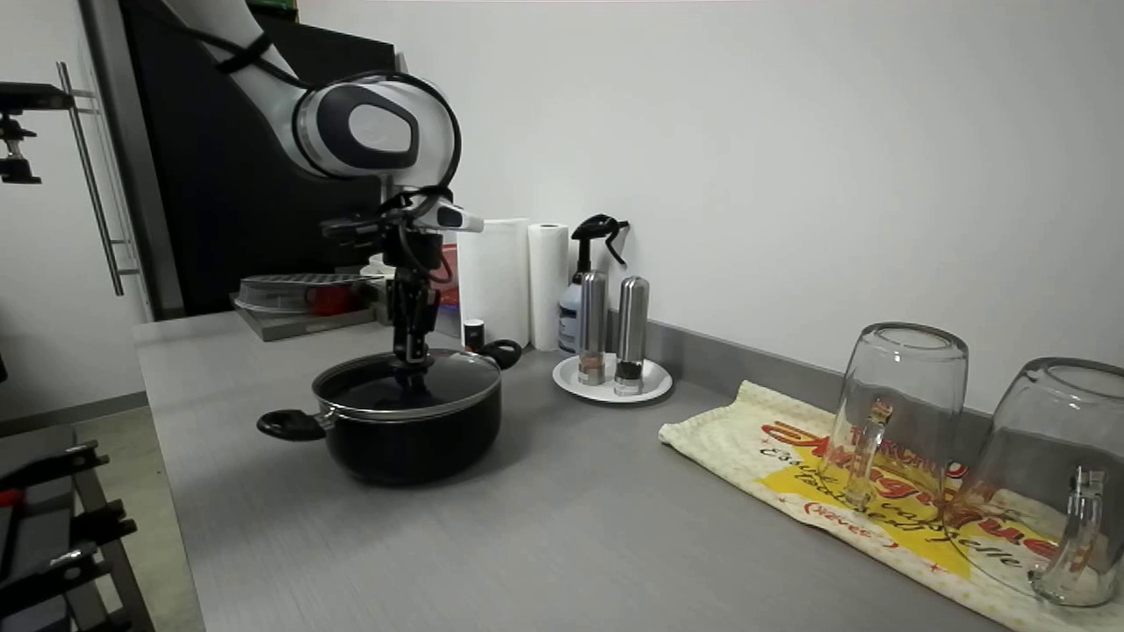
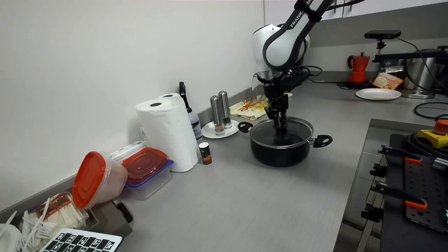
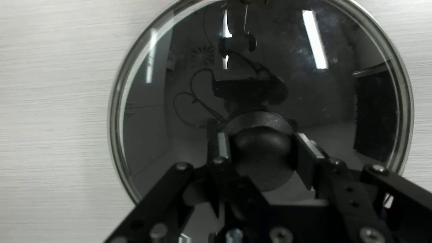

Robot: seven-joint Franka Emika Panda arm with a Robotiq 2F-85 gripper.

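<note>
A black two-handled pot (image 1: 416,453) stands on the counter, covered by a glass lid (image 1: 458,379) with a metal rim. The lid lies level on the pot's rim in both exterior views. Pointing straight down over its centre, my gripper (image 1: 411,363) is shut on the lid's round black knob (image 3: 263,162). From the wrist, one finger (image 3: 223,145) shows on each side of the knob, and reflections cover the glass. Whatever is inside the pot cannot be made out. One pot handle (image 2: 322,141) points towards the counter's front edge, the other towards the wall.
Near the wall, a white plate (image 1: 661,377) carries two metal grinders. Paper towel rolls (image 2: 170,134), a spray bottle (image 1: 569,316) and a small black jar (image 2: 205,153) stand close by. Two glass mugs (image 1: 896,421) rest upside down on a cloth (image 1: 727,442). The counter's front middle is clear.
</note>
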